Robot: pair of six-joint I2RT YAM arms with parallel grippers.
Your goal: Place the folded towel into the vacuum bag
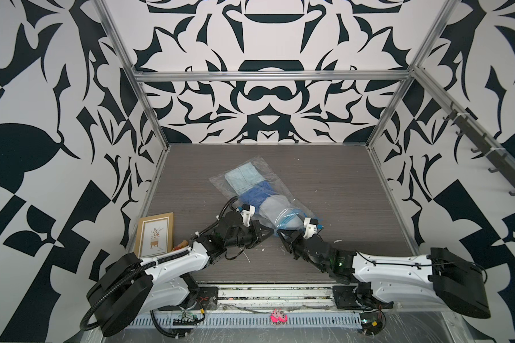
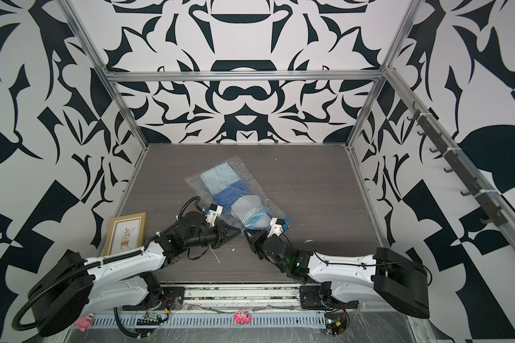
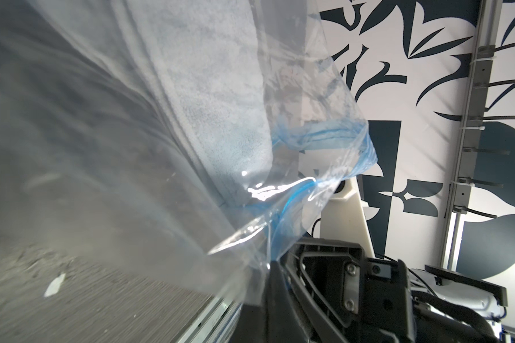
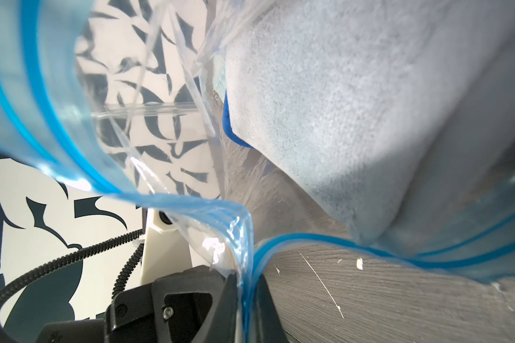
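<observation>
The clear vacuum bag lies slantwise on the table, its blue-lined mouth toward me. Folded towels show through the film: a light blue one, a dark blue one and a whitish one nearest the mouth. In the right wrist view the whitish towel is within the raised mouth. My right gripper is shut on the bag's blue-lined rim. Film gathers at the tips of my left gripper, which is shut on the bag's edge at the mouth's left side.
A framed picture stands at the table's left edge. The dark wooden tabletop is clear to the right of the bag and behind it. Both grippers are close together near the front middle.
</observation>
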